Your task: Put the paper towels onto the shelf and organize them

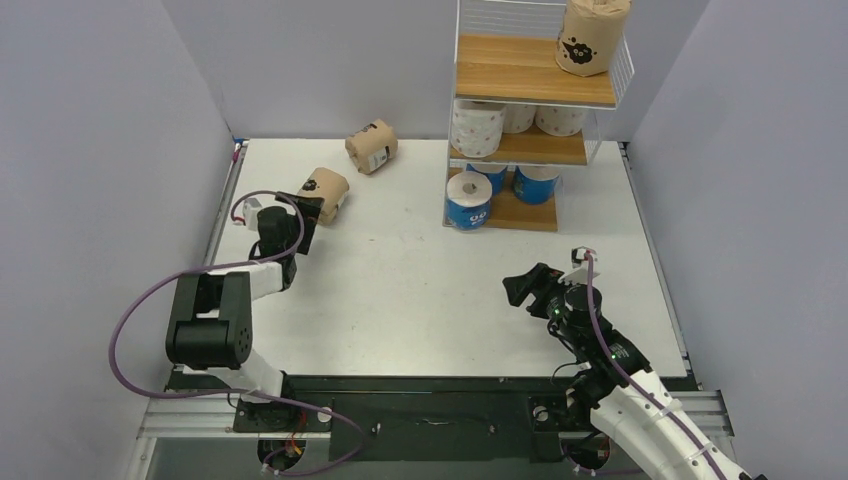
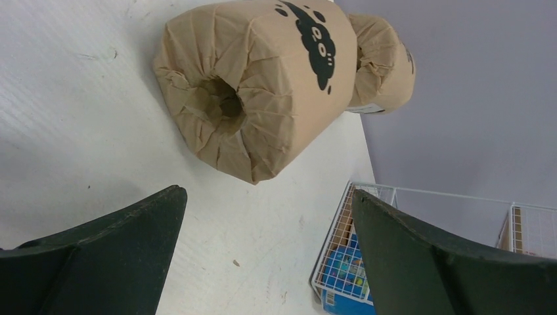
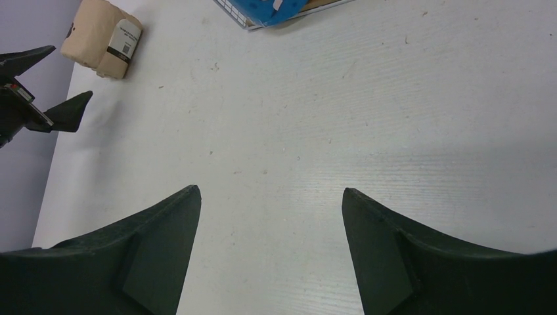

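Note:
Two brown paper-wrapped rolls lie on their sides at the table's back left: the nearer roll [image 1: 326, 195] and the farther roll [image 1: 372, 147]. My left gripper [image 1: 311, 222] is open just beside the nearer one. In the left wrist view, that roll's end [image 2: 223, 105] faces the gap between the fingers, with nothing held. Over bare table at the right hangs my right gripper [image 1: 522, 298], its fingers apart and empty in the right wrist view. On the shelf [image 1: 510, 70], a brown roll [image 1: 590, 40] stands upright on the top tier.
White dotted rolls [image 1: 478, 128] fill the middle tier; several blue-wrapped rolls [image 1: 468, 203] stand on the bottom one. The top tier's left part is bare wood. Mid-table is clear. Grey walls [image 1: 340, 60] close off the back and sides.

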